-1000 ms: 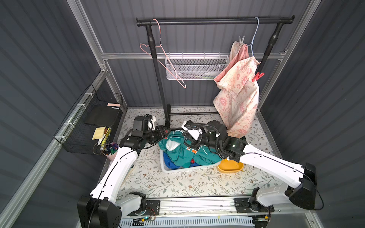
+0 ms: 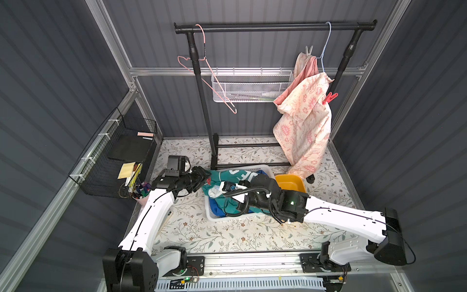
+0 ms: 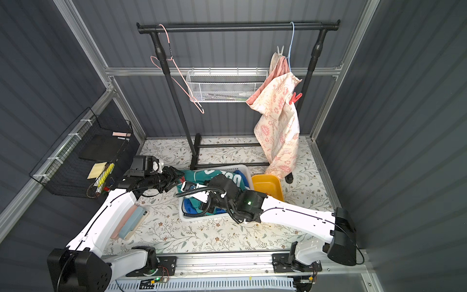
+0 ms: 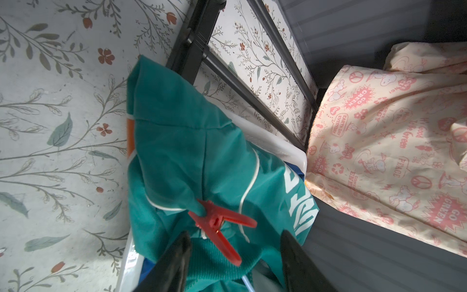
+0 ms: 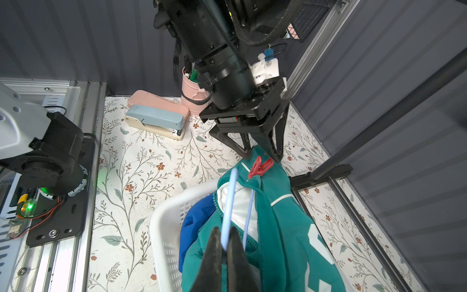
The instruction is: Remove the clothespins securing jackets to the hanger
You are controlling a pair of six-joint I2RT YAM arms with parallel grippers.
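Note:
A red clothespin (image 4: pixel 219 223) grips a teal jacket (image 4: pixel 194 150) in the white basket; in the left wrist view it sits between and beyond my left fingers. My left gripper stands part open just above it, holding nothing visible. My right gripper is shut on a thin light-blue plastic bar, apparently a hanger, among the jacket's folds. On the rail, a pink patterned jacket (image 2: pixel 301 126) hangs from a blue hanger (image 2: pixel 327 39), with a red clothespin (image 2: pixel 329 97) and a grey one (image 2: pixel 308 51).
An orange tray (image 3: pixel 267 187) stands right of the basket. The rack's uprights (image 2: pixel 202 97) rise behind. A pink hanger hangs at rail left. A pen cup (image 5: pixel 194 95) and staplers (image 5: pixel 153 119) sit at the left.
My right arm has moved left and toward the front over the basket. My left gripper has shifted slightly left and down; the jacket's folds have shifted.

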